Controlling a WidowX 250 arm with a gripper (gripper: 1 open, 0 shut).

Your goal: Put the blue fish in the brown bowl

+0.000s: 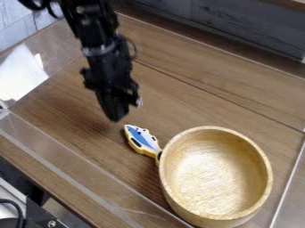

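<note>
The blue fish (142, 140), blue and white with a yellow edge, lies on the wooden table outside the brown bowl (217, 174). Its lower right end comes right up to the bowl's left rim; I cannot tell if they touch. Up and to the left of the fish, my black gripper (117, 109) points downward, apart from the fish. Motion blur hides its fingers, so whether they are parted does not show. The bowl stands upright and empty at the lower right.
Bare table (197, 89) extends behind the fish and bowl. A clear-looking edge strip (60, 169) runs along the front left side. Something white (20, 71) lies at the far left.
</note>
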